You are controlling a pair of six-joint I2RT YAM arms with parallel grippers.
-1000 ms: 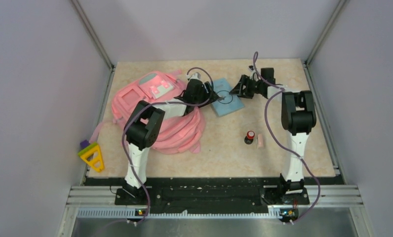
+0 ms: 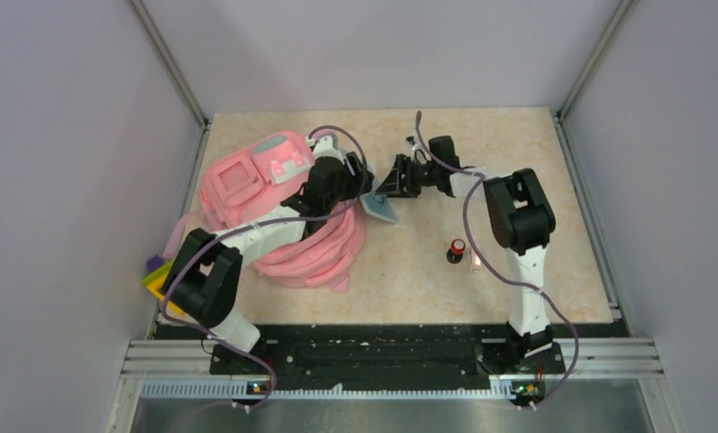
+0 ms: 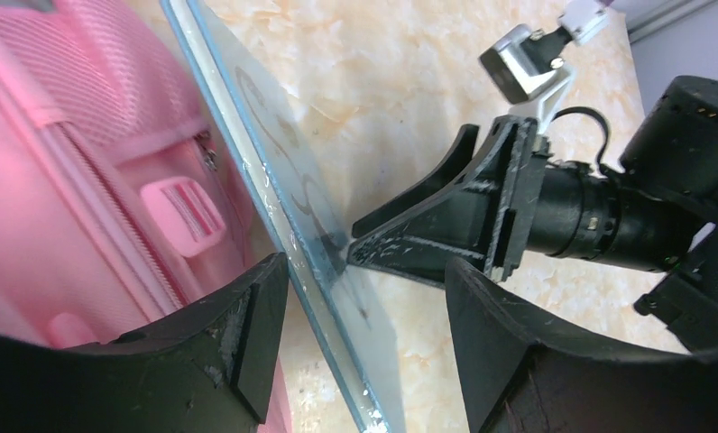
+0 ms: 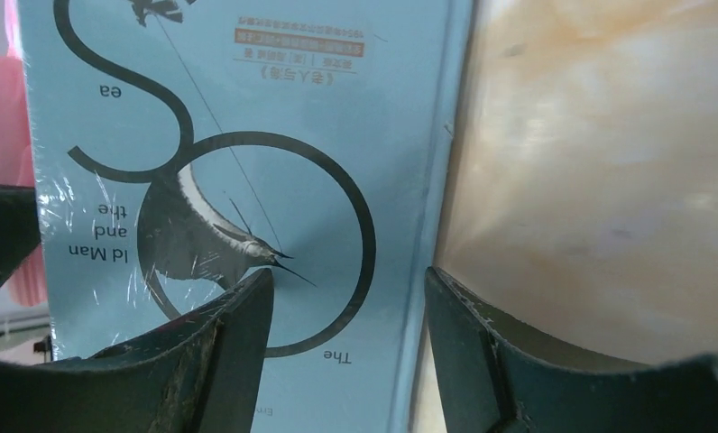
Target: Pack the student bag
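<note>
A light blue book [image 2: 380,209] stands tilted up beside the pink bag [image 2: 315,257]; its edge shows in the left wrist view. My left gripper [image 2: 368,183] is open, with the book's edge [image 3: 292,239] running between its fingers. On the cover side, my right gripper [image 2: 393,187] reaches in from the right, its fingertips [image 3: 363,253] at or very near the cover. It is open too: in the right wrist view both fingers lie in front of the book cover [image 4: 274,225], one near its right edge. The left arm hides part of the bag.
A small dark bottle with a red cap [image 2: 455,251] and a small pale pink item [image 2: 475,262] stand right of centre. Yellow, green and purple pieces lie at the left edge, partly behind the left arm. The front middle of the table is clear.
Both grippers have moved left, and the book has come with them toward the bag. It lay nearly flat earlier and is now tilted up. The bag has shifted slightly left.
</note>
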